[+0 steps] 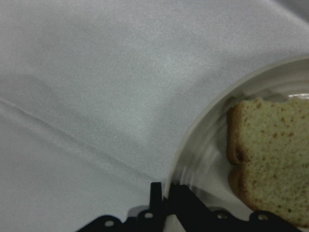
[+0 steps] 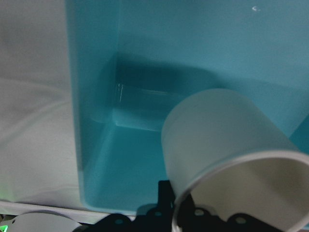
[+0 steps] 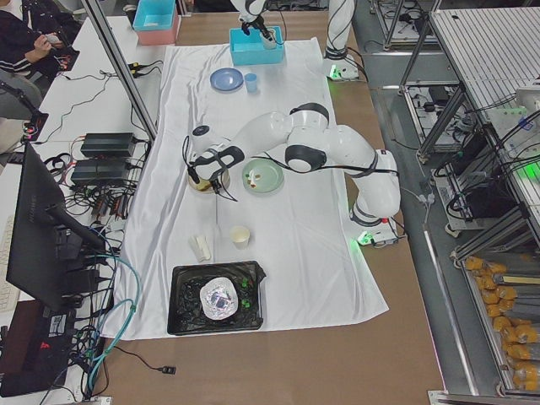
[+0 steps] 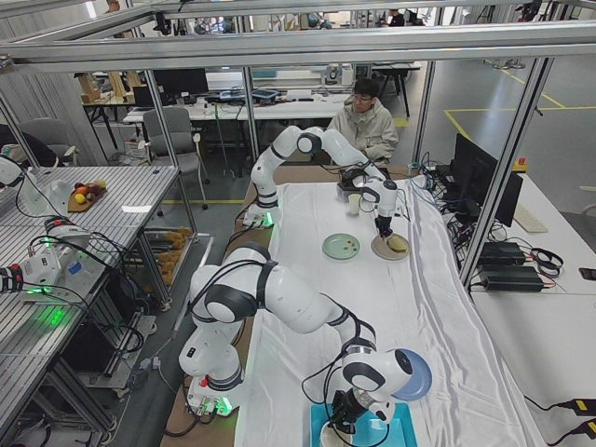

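My left gripper is at the rim of a plate [image 1: 203, 145] holding a slice of bread [image 1: 270, 159]; its fingers are close together on the rim, which appears to run between them. My right gripper is shut on the rim of a white cup [image 2: 217, 130], which is tilted on its side inside or just over a turquoise bin [image 2: 125, 145]. In the camera right view the bin [image 4: 396, 424] sits at the near end of the cloth, beside a blue plate [image 4: 414, 372].
A green plate [image 3: 262, 175], a small blue cup [image 3: 251, 82], a pale cup [image 3: 240, 238], a white folded item [image 3: 200, 248] and a black tray [image 3: 181, 312] with a foil-covered item stand on the white cloth. The cloth's middle near the green plate is mostly clear.
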